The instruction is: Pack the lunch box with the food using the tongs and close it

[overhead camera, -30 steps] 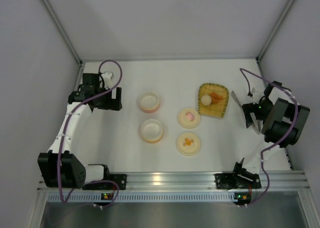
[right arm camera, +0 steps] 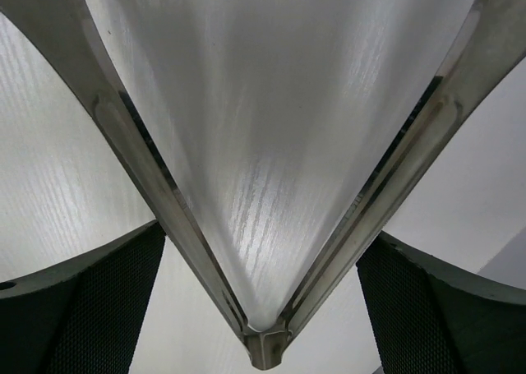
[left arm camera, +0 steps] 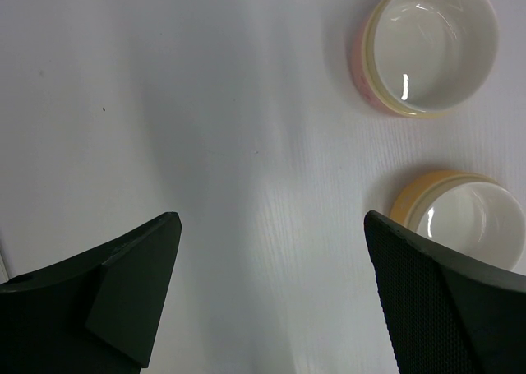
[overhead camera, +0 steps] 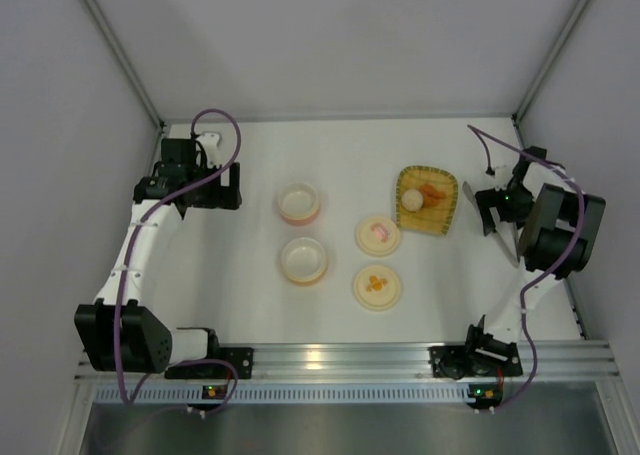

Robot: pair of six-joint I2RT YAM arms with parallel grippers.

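Two white bowls, one pink-based (overhead camera: 298,203) and one yellow-based (overhead camera: 303,261), stand mid-table, with two cream lids or plates (overhead camera: 379,236) beside them. A yellow tray (overhead camera: 441,215) holds a round item and orange pieces. My left gripper (overhead camera: 219,185) hangs open and empty left of the bowls. At the right, my right gripper (overhead camera: 503,211) is over long metal tongs (right arm camera: 177,201); its fingers stand apart on either side of the tongs' hinged end, part open. Whether they touch it is unclear.
The table's left middle is bare (left arm camera: 214,144). Walls border the back and both sides; a metal rail runs along the front edge. The right arm lies close to the right wall.
My right gripper has moved a little toward the back and left, over the tongs. The left gripper has shifted very slightly; the objects look unmoved.
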